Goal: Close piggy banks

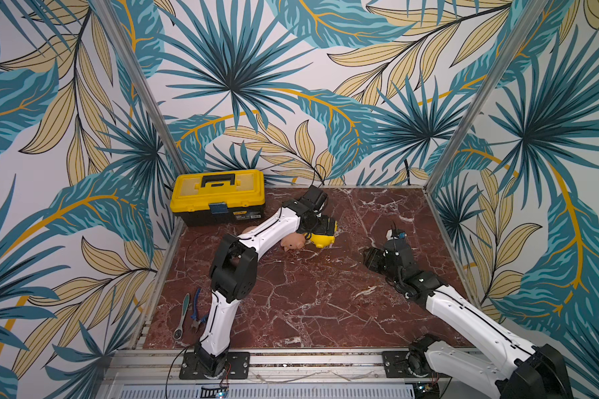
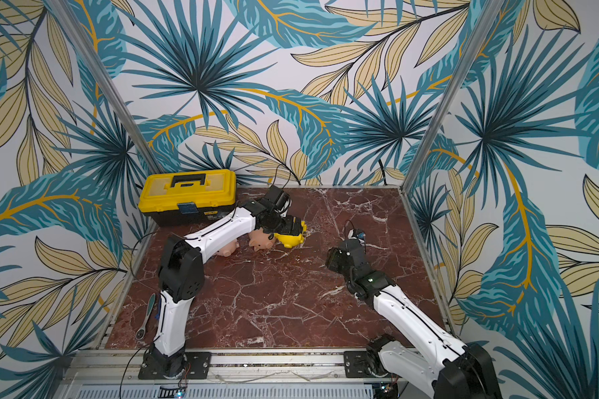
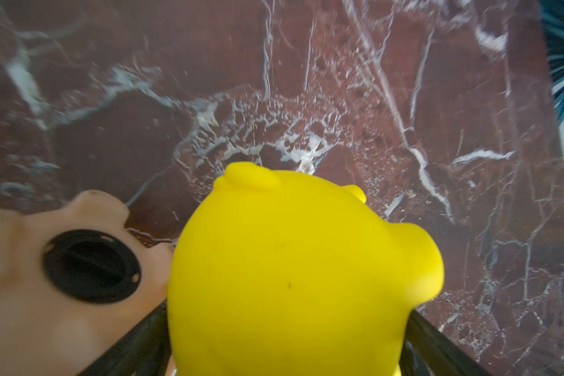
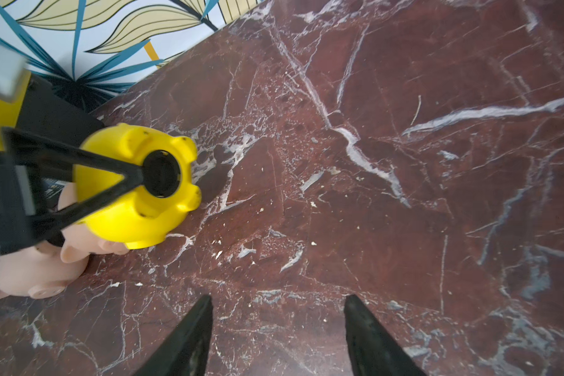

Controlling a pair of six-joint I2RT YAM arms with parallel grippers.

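A yellow piggy bank (image 3: 288,269) fills the lower middle of the left wrist view, flanked by the dark fingers of my left gripper, which is shut on it. From the right wrist view, a round black plug (image 4: 161,173) shows in the belly of the yellow bank, partly behind a left finger. A pink piggy bank (image 3: 18,319) with a black plug (image 3: 92,266) lies just left of it; another pink one (image 2: 227,248) is further left. My right gripper is apart from them, its fingers spread over bare tabletop with nothing between.
A yellow-and-black toolbox (image 1: 218,193) stands at the back left, close behind the banks. Hand tools, including a ratchet (image 1: 181,316), lie at the front left. The centre and back right of the marble table (image 1: 326,306) are clear.
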